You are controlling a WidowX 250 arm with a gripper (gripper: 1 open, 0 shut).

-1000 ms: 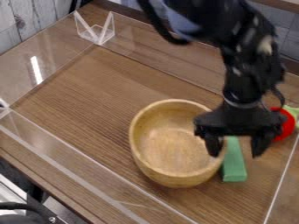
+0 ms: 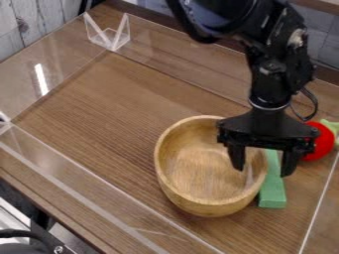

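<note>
My black gripper [image 2: 261,149] hangs open over the right part of a tan wooden bowl [image 2: 185,174], its fingers pointing down near the bowl's rim. A green bar-shaped object [image 2: 273,193] lies just right of the bowl, partly under the gripper. A red round object [image 2: 319,142] sits behind the gripper's right side, partly hidden, with a small green piece at the far right beside it.
The wooden table [image 2: 99,109] is mostly clear on the left and at the back. A clear plastic holder [image 2: 103,30] stands at the back left.
The gripper has risen slightly and drawn back from the front, showing more of the green bar. The bowl's outline appears a little shifted since a second ago.
</note>
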